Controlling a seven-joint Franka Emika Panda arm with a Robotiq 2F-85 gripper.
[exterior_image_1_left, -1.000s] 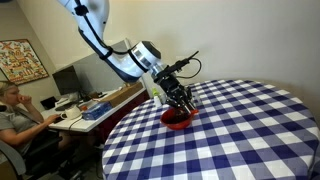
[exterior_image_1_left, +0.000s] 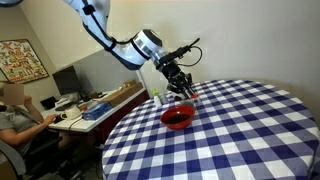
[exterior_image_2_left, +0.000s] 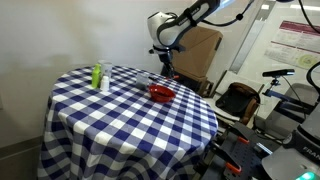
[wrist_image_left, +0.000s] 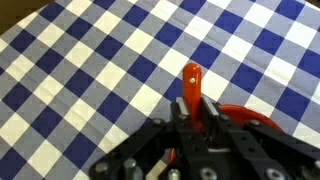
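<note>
A slim orange-red piece (wrist_image_left: 192, 82) stands up between the fingers of my gripper in the wrist view; the gripper is shut on it. Its lower part is hidden by the fingers. In exterior view 1 my gripper (exterior_image_1_left: 188, 91) hangs just above and slightly right of a red bowl (exterior_image_1_left: 177, 118) on the checked tablecloth. Exterior view 2 has the red bowl (exterior_image_2_left: 160, 94) near the table's far right side. Part of the bowl's rim (wrist_image_left: 262, 119) shows beside and behind the fingers in the wrist view. What lies inside the bowl is too small to make out.
A green bottle (exterior_image_2_left: 96, 76) and a white bottle (exterior_image_2_left: 105, 84) stand left of the bowl in exterior view 2. Much of the blue-and-white checked table (exterior_image_1_left: 230, 140) is clear. A seated person (exterior_image_1_left: 18, 125) is at a desk beyond the table's left side.
Over the last second the gripper has risen from low over the bowl to clear above it, carrying the orange-red piece. The bowl stays where it was. The seated person has shifted.
</note>
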